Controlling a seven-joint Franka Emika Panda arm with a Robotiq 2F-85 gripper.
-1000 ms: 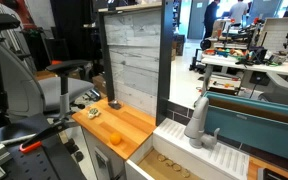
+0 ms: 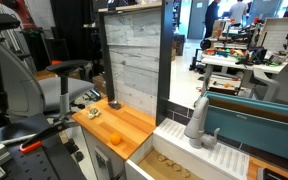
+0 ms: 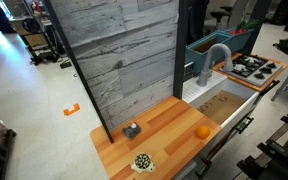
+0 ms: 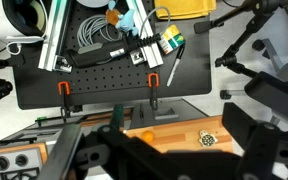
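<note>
An orange round fruit (image 3: 202,131) rests on the wooden counter (image 3: 162,132), near its front edge. At the counter's left end lies a small pale, dark-spotted item (image 3: 142,162), with a small grey object (image 3: 133,130) behind it by the board wall. Both the orange (image 4: 148,136) and the spotted item (image 4: 207,139) show far below in the wrist view. My gripper appears as large dark shapes set wide apart there; it looks open, nothing visible between them, well clear of the counter.
A grey faucet (image 3: 219,58) stands behind the sink basin (image 2: 169,172). To the right is a stovetop (image 3: 252,68). A tall wood-panel wall (image 2: 134,60) backs the counter. In the wrist view, tools and a coiled cable (image 4: 96,30) lie on a black tabletop (image 4: 109,80).
</note>
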